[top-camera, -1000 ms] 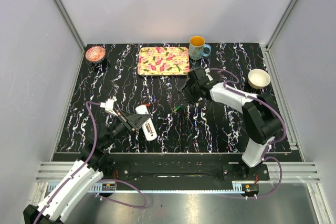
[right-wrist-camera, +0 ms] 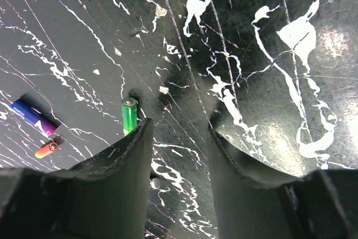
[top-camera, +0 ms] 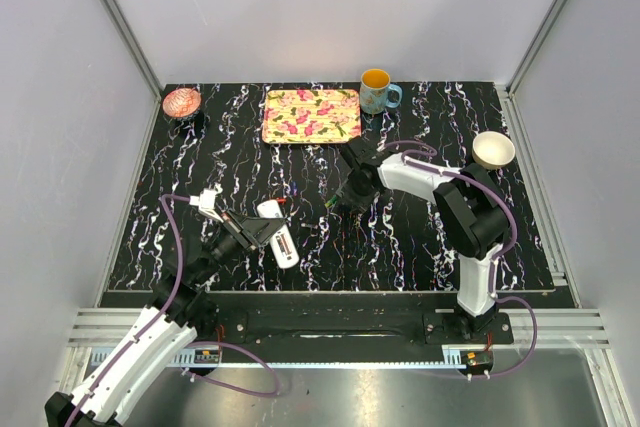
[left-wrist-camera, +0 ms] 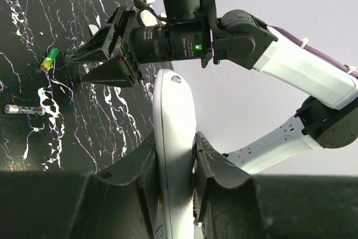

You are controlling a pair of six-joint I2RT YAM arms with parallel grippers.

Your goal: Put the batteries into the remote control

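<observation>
A white remote control (top-camera: 284, 249) is held at the left of the black table, my left gripper shut on it; in the left wrist view the remote's back end (left-wrist-camera: 174, 102) rises between the fingers. A green battery (right-wrist-camera: 129, 114) with a gold end lies on the table near the middle. Over the table beside it is my right gripper, its fingers part open with table and the end of the black-and-silver battery showing between them. One right finger (right-wrist-camera: 126, 158) overlaps the lower end of the green battery in the right wrist view. A black-and-silver battery (left-wrist-camera: 24, 109) lies nearer the remote.
A blue cylinder (right-wrist-camera: 33, 117) and a small orange-red piece (right-wrist-camera: 46, 149) lie farther left. At the back are a floral tray (top-camera: 311, 116), an orange-and-blue mug (top-camera: 376, 92) and a red-patterned bowl (top-camera: 182, 103). A cream bowl (top-camera: 493, 150) stands at right. The front right table is clear.
My right gripper has moved left and toward the table's front, from behind the green battery to beside it. The left arm and the remote have stayed still.
</observation>
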